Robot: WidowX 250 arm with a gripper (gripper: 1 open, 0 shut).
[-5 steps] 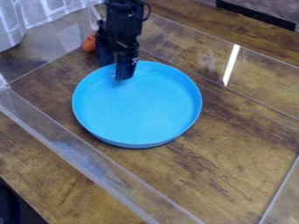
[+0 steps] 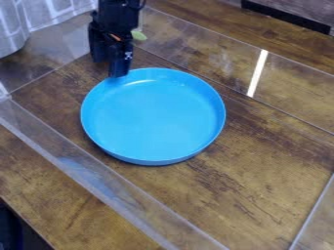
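Observation:
My gripper (image 2: 112, 57) is a dark tool at the top, just beyond the far left rim of a large blue round plate (image 2: 152, 119). A small pale green thing (image 2: 139, 36) shows behind it at the right. The small orange object seen earlier is hidden or barely visible behind the gripper. The blue plate is empty. Whether anything lies between the fingers is too small to tell.
The wooden surface (image 2: 248, 186) is clear right of and below the plate. Clear panels run along the left and right, and crumpled pale material (image 2: 26, 24) sits at the top left corner.
My gripper has moved left, away from over the plate, to where the orange object was visible. The plate has stayed in place.

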